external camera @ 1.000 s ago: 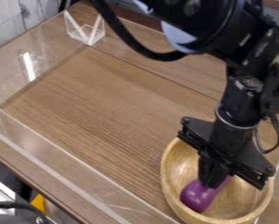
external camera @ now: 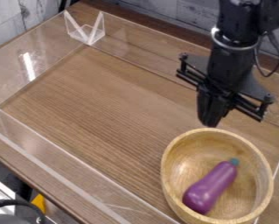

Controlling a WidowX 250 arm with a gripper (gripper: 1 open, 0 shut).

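Note:
A purple eggplant toy (external camera: 209,185) lies in a cream bowl (external camera: 177,166) at the bottom right. My black gripper (external camera: 207,115) is above and behind the bowl, apart from the eggplant, with nothing seen between its fingers. It looks shut.
A wooden tray surface (external camera: 83,114) fills the middle and left and is clear. A clear V-shaped piece (external camera: 86,26) stands at the back left. Raised walls border the surface at left and back.
My gripper has risen and moved back from the eggplant, out of the bowl. The eggplant remains in the bowl.

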